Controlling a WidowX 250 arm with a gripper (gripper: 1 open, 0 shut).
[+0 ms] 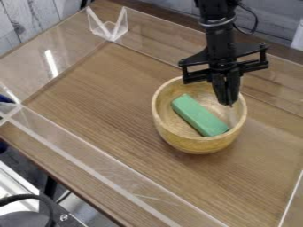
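A round light wooden bowl (pixel 174 133) sits on the wooden table, holding a green rectangular block (pixel 200 116) that lies slanted inside it. The black gripper (pixel 222 93) hangs from the top of the view over the back right of the bowl, above and to the right of the block. Its narrow tip looks shut, with nothing visible held.
The wooden tabletop (pixel 83 106) is mostly clear to the left and front. A clear angular object (pixel 108 25) stands at the back left. A black round piece (pixel 27 213) is at the bottom left corner.
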